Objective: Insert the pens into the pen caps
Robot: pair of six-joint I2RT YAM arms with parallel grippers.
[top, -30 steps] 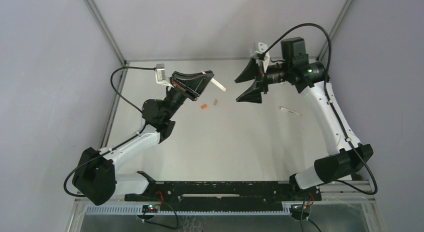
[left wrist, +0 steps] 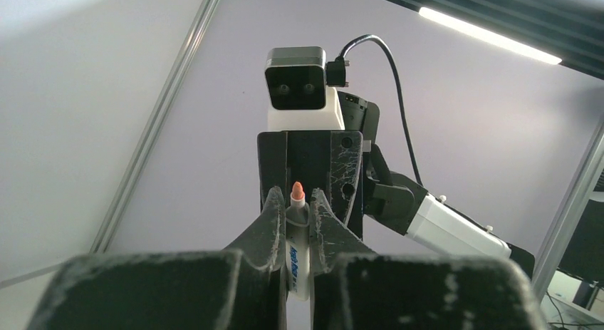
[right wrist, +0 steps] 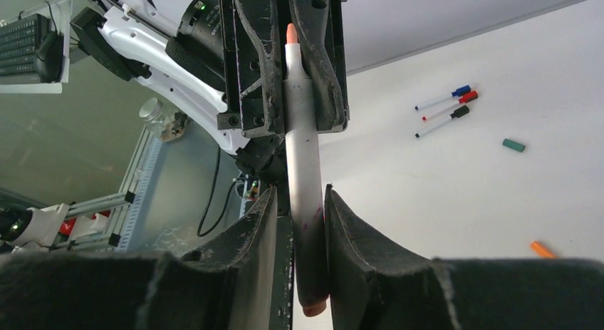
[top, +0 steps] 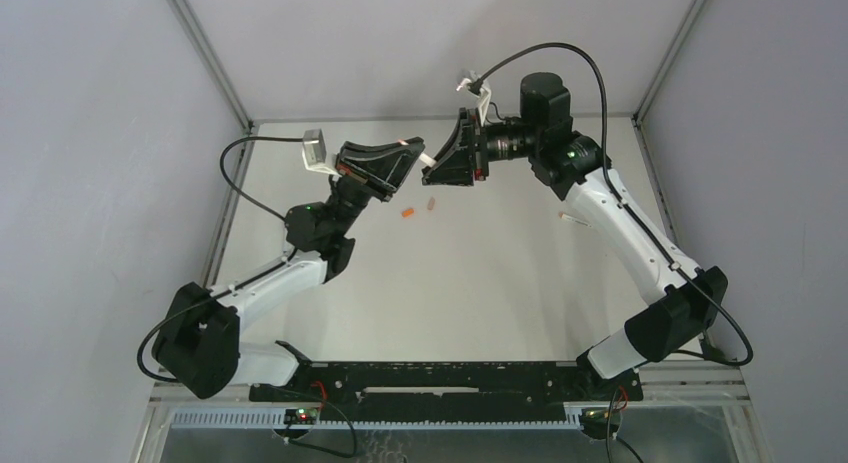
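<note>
My left gripper (top: 408,155) is shut on an orange-tipped white pen (right wrist: 305,187), holding it in the air by the tip end. My right gripper (top: 450,151) faces it from the right, its fingers part open around the pen's rear end; in the right wrist view they sit either side of the barrel, and whether both touch it I cannot tell. On the table lie an orange cap (top: 407,212), a pinkish small piece (top: 431,203), another white pen (top: 578,220) and a green cap (right wrist: 513,145).
Blue (right wrist: 460,91), red (right wrist: 467,98) and black (right wrist: 459,112) capped markers lie together on the white table (top: 440,283). The middle and front of the table are largely clear below both raised arms.
My right gripper has moved left onto the pen's free end, and its fingers have come closer together. The left gripper with the pen has barely moved.
</note>
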